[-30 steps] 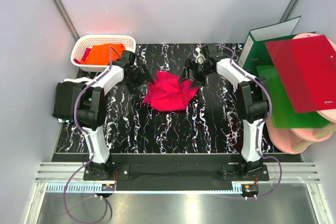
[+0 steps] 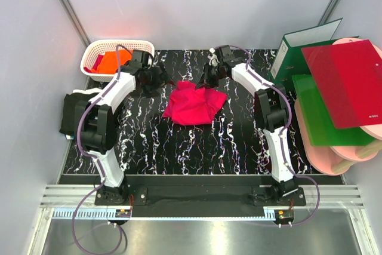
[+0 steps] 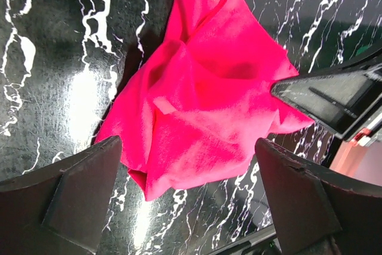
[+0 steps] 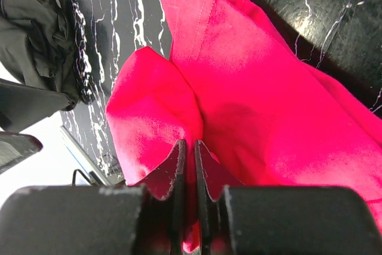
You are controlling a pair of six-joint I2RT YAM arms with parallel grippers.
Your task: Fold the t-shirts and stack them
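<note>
A crumpled red shirt [image 2: 191, 108] lies bunched in the middle of the dark marbled table. Its folds fill much of the right wrist view, where my right gripper is shut on a ridge of the red shirt [image 4: 256, 100]. To the left of the cloth, my left gripper [image 2: 168, 77] stands open and holds nothing. Seen from the left wrist, the red shirt [image 3: 203, 106] lies beyond the wide-apart fingers [image 3: 65, 195], and the right gripper's tip reaches into it from the right.
A white basket [image 2: 89, 67] with orange and red cloth stands at the back left. Folded dark cloth [image 2: 70, 114] lies at the left edge. Binders [image 2: 298, 49] and a pink shelf [image 2: 313, 153] crowd the right. The table's front is clear.
My right gripper has moved left over the shirt and closed on a fold of it. The left gripper has shifted slightly up, away from the shirt's left edge.
</note>
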